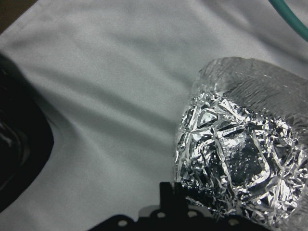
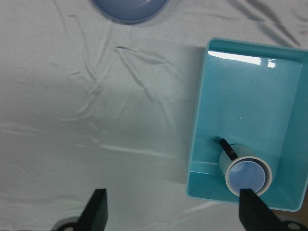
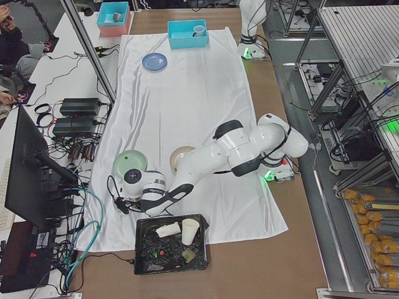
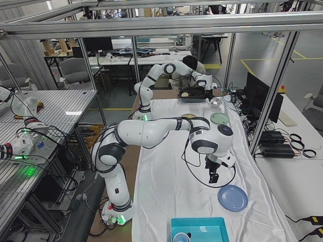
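My left gripper [image 3: 123,204] is low over the cloth at the table's near left. In the left wrist view its dark fingertips [image 1: 166,192] meet at the edge of a crumpled foil object [image 1: 240,154]; whether they grip it is unclear. My right gripper is open, its fingers wide apart, above the cloth beside a teal bin [image 2: 245,96] that holds a mug [image 2: 246,175] with a dark handle. A blue plate [image 2: 130,7] lies beyond.
A black tray [image 3: 171,261] with white cups and small items sits at the near edge. A green plate [image 3: 128,161] and a beige plate [image 3: 177,154] lie on the cloth. The cloth's middle is clear.
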